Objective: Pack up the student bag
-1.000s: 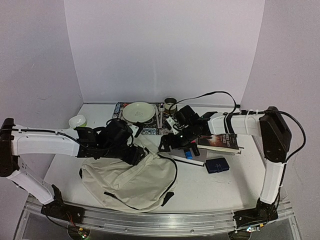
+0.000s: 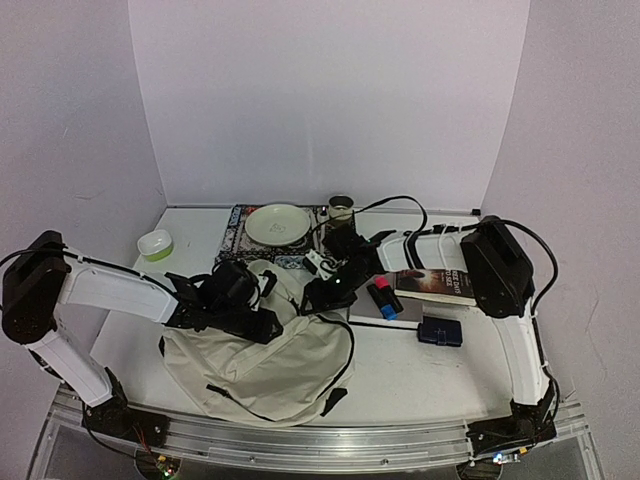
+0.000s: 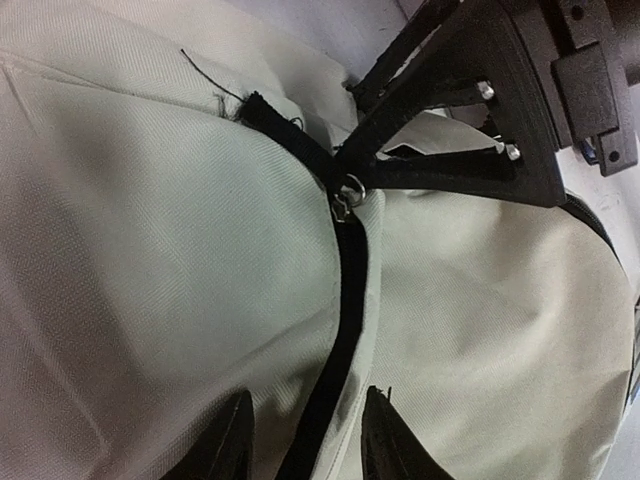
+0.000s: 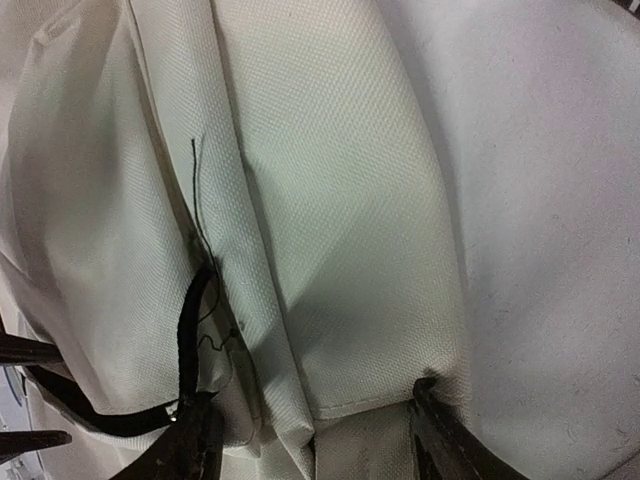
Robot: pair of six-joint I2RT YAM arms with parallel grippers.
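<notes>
The cream bag (image 2: 260,370) lies flat at the front left of the table, its black zipper (image 3: 352,270) running down the left wrist view. Low over its upper part is my left gripper (image 2: 262,325); its fingers (image 3: 232,440) stand apart on either side of the zipper edge. My right gripper (image 2: 308,303) is over the bag's upper right side, fingers (image 4: 440,440) spread over the cloth folds. Whether either touches the cloth I cannot tell. Right of the bag are two markers (image 2: 387,300), a grey flat item (image 2: 365,312), books (image 2: 437,285) and a dark blue wallet (image 2: 440,331).
A patterned mat (image 2: 235,237) at the back holds a plate (image 2: 278,225) and a cup (image 2: 341,208). A white-and-green bowl (image 2: 155,245) stands at the back left. Clear table lies at the front right.
My right gripper has moved left onto the bag and my left gripper a little toward the front. The markers have shifted, and the wallet and grey item now sit slightly further right.
</notes>
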